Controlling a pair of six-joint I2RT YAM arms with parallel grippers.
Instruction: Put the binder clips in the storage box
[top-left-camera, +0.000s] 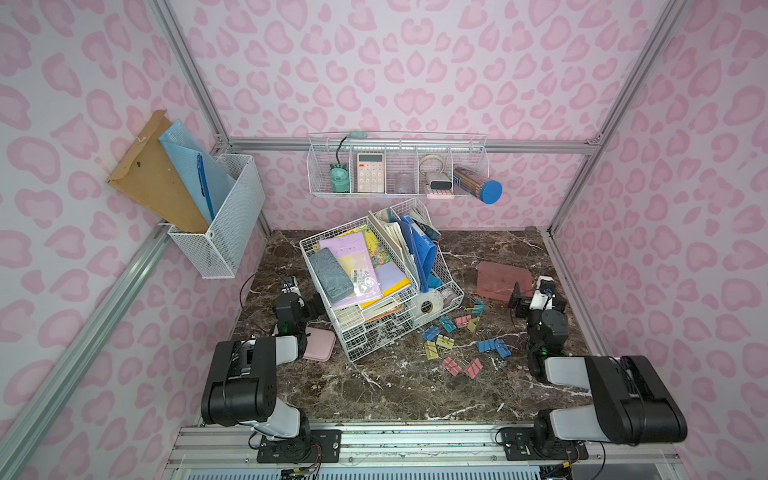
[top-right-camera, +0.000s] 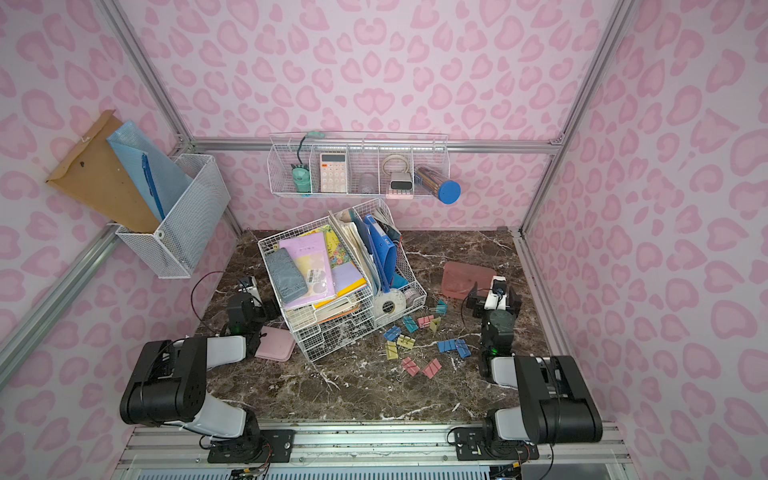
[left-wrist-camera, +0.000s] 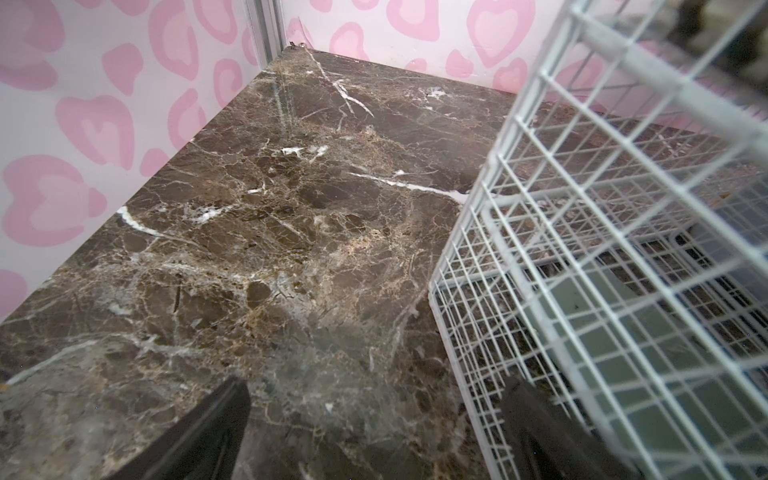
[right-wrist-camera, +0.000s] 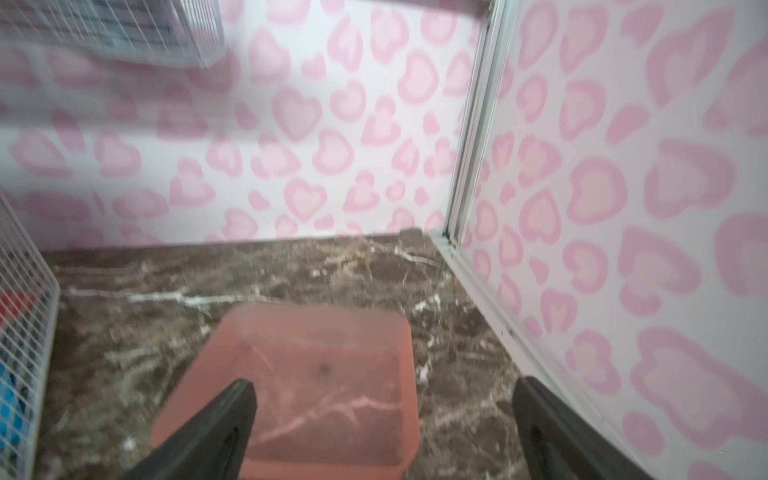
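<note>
Several binder clips in blue, teal, yellow and pink lie scattered on the dark marble table right of centre, such as a blue clip (top-left-camera: 502, 349), a yellow clip (top-left-camera: 432, 350) and a pink clip (top-left-camera: 473, 367). A reddish, see-through open box (top-left-camera: 502, 281) sits towards the back right; it looks empty in the right wrist view. My right gripper, fingers apart and empty, is just in front of that box, beyond the clips. Far to the left, my left gripper stands open beside the white wire rack, nothing between its fingers.
The white wire rack (top-left-camera: 357, 349), full of books and folders, fills the middle. A tape roll (top-left-camera: 426, 303) is at its front corner. A small pink case (top-left-camera: 319, 344) lies near the left arm. Bare table spreads along the front.
</note>
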